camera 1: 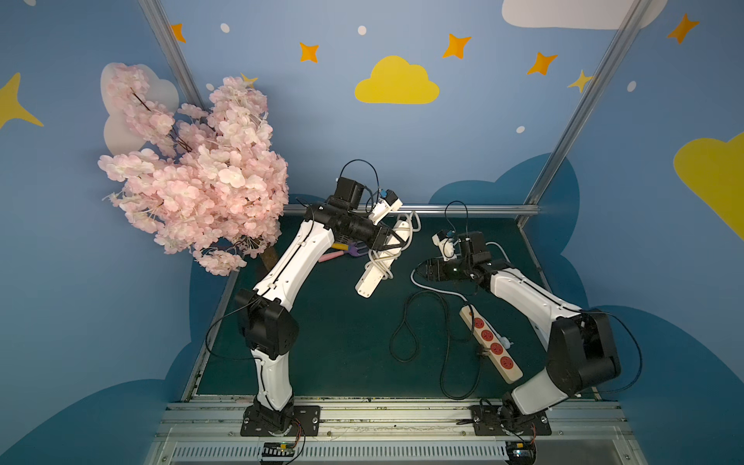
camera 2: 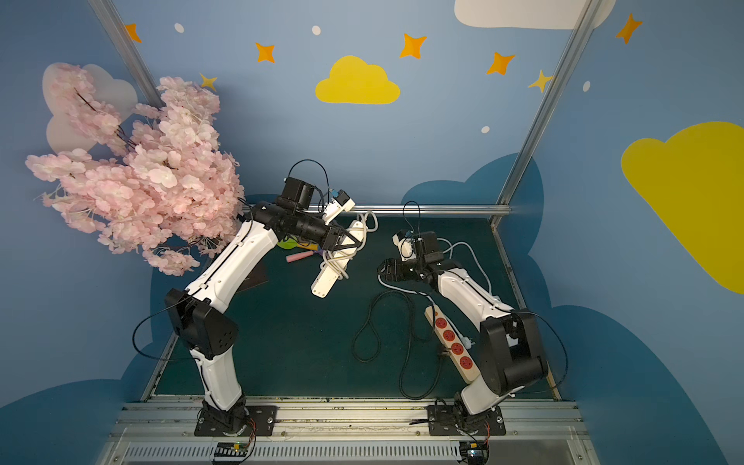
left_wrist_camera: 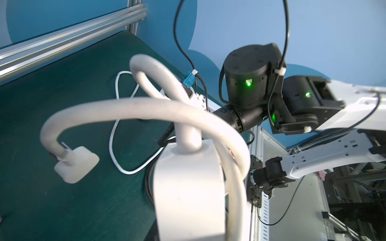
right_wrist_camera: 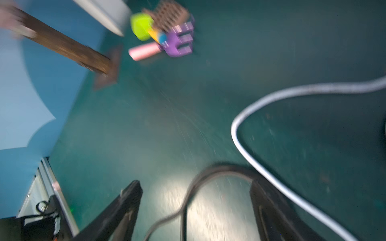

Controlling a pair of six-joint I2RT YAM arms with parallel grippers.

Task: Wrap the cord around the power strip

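Note:
A white power strip hangs tilted above the table in the top left view, with my left gripper shut on it near its upper part. Its white cord loops around the strip's middle, and more cord curls past the upper end. Close up in the left wrist view, the cord arches over the strip's end, and its plug dangles free. My right gripper stands open to the right of the strip, nothing between its fingers.
A second strip with red sockets lies at the front right with a black cable. Another white cord runs below my right gripper. Colourful toys and a blossom tree stand left. The front-left table is clear.

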